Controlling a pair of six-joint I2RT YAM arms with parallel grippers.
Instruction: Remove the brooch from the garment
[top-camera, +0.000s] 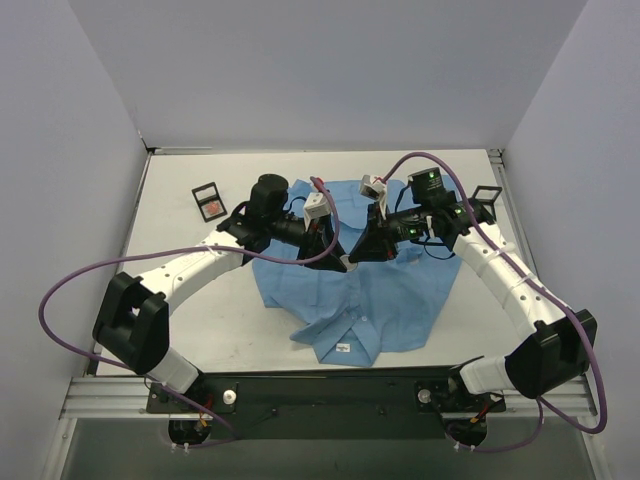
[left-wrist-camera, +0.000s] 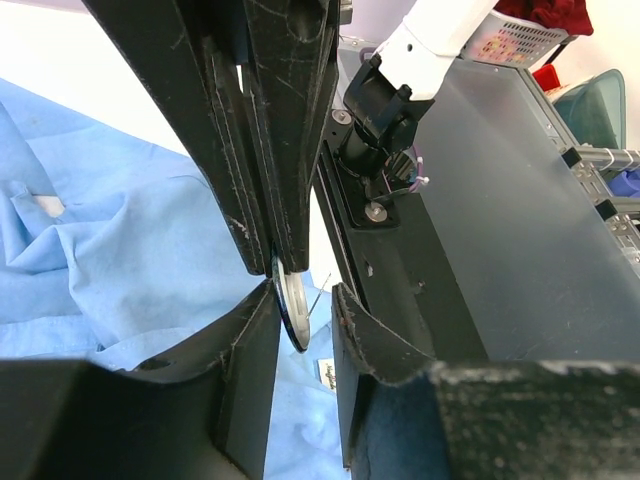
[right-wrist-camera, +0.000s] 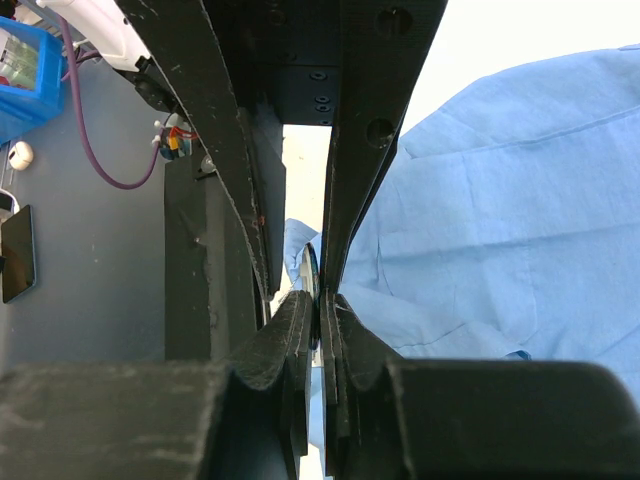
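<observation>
The brooch (top-camera: 348, 263) (left-wrist-camera: 293, 310) (right-wrist-camera: 310, 270) is held up between both grippers above the blue garment (top-camera: 400, 310) (left-wrist-camera: 120, 240) (right-wrist-camera: 500, 200). My right gripper (top-camera: 356, 254) is shut on it, seen edge-on. My left gripper (top-camera: 334, 260) has its fingers around the brooch's lower end, slightly apart; a thin pin sticks out beside the brooch in the left wrist view. Whether the left fingers touch it is hard to tell.
The garment lies spread on the white table (top-camera: 180, 300). A small framed object (top-camera: 209, 201) sits at the upper left. A dark strip (top-camera: 330, 385) runs along the table's front edge.
</observation>
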